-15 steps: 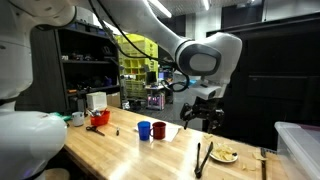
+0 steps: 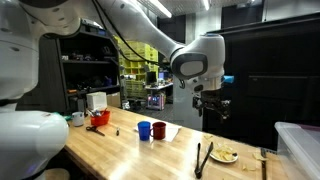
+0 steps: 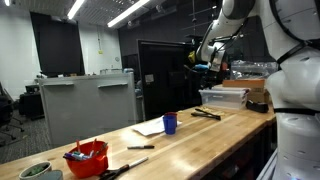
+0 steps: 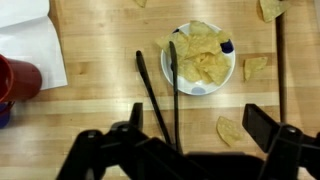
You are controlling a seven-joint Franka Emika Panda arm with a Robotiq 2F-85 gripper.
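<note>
My gripper is open, its two fingers wide apart with nothing between them. In the wrist view it hangs above a pair of black tongs [image 4: 154,98], whose two long arms run up from below. One arm's tip lies over a white plate [image 4: 201,91] heaped with yellow chips [image 4: 207,62]. From the side, the gripper [image 2: 214,104] is well above the table, with the tongs [image 2: 199,162] and the plate [image 2: 222,160] below it.
Loose chips [image 4: 228,131] lie around the plate. A red cup [image 2: 159,130] and a blue cup [image 2: 144,131] stand left of the tongs, near white paper. A red basket [image 3: 86,160] sits at the table's other end. A clear bin [image 2: 298,150] borders the right.
The gripper has shifted right and slightly up over the last second, and the arm's wrist has turned. The tongs, plate and cups have stayed where they were.
</note>
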